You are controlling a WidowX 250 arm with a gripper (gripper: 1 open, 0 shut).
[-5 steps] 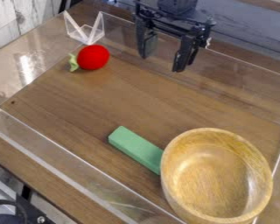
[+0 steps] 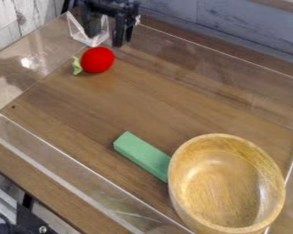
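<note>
My black gripper (image 2: pixel 109 29) hangs at the top left of the camera view, dark and partly cut off by the frame's edge, just above a red round object (image 2: pixel 96 60) with a green leafy bit on its left. A clear angular container (image 2: pixel 88 31) is partly behind the gripper. The gripper's fingers are too dark and small to read clearly. A green block (image 2: pixel 143 154) lies lower in the middle, left of a large wooden bowl (image 2: pixel 225 187).
The wooden table (image 2: pixel 174 101) is otherwise bare through the middle and right. Pale walls rise at the back and left. A clear edge runs along the lower left.
The gripper has moved left from the upper middle to over the red object and clear container. The objects on the table look unmoved.
</note>
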